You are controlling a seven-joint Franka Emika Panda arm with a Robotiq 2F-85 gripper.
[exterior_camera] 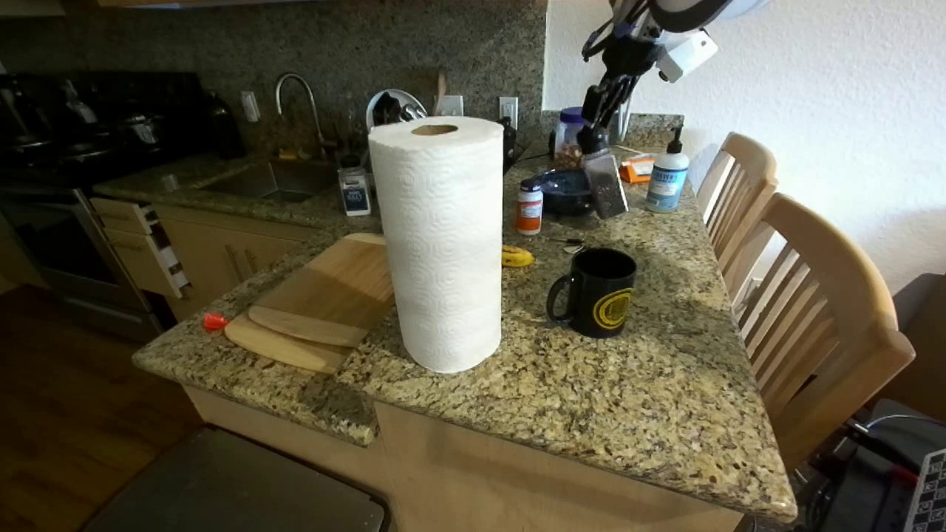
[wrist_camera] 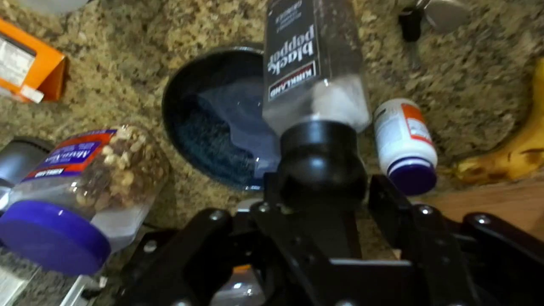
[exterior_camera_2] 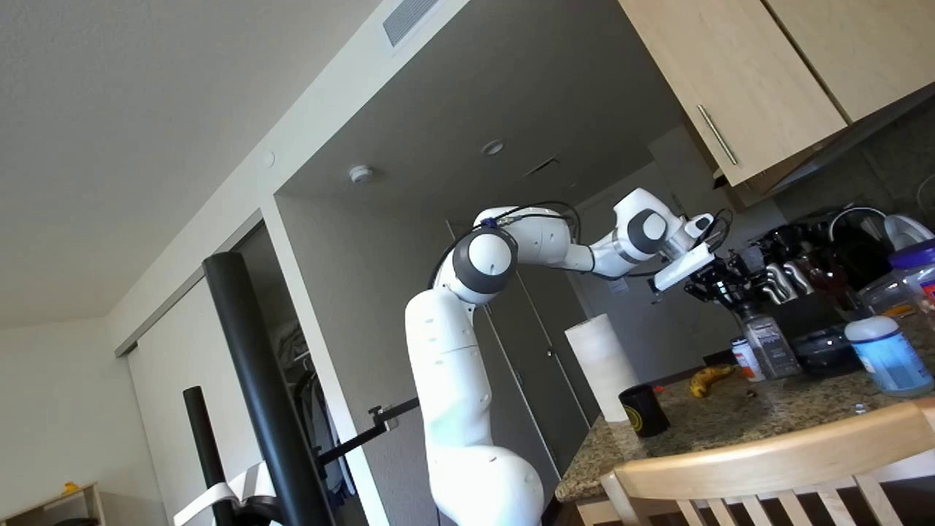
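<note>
My gripper is shut on the black cap (wrist_camera: pixel 321 153) of a clear pepper grinder (wrist_camera: pixel 316 61), labelled black pepper in the wrist view. Seen in exterior view 1, the grinder (exterior_camera: pixel 605 185) hangs tilted from the gripper (exterior_camera: pixel 592 142), its base leaning to the right. It overlaps the right side of a dark blue bowl (exterior_camera: pixel 564 193) there. From the wrist, the bowl (wrist_camera: pixel 214 117) lies below and left of the grinder, partly covered by it. In exterior view 2 the grinder (exterior_camera_2: pixel 771 346) appears under the gripper (exterior_camera_2: pixel 745 307), near the bowl.
A white pill bottle (wrist_camera: pixel 405 137) and a nut jar (wrist_camera: pixel 86 188) flank the bowl. A soap bottle (exterior_camera: pixel 667 177) stands at the right edge. Nearer are a black mug (exterior_camera: pixel 590 292), a banana (exterior_camera: pixel 516 256) and a paper towel roll (exterior_camera: pixel 443 248). The counter's front right is clear.
</note>
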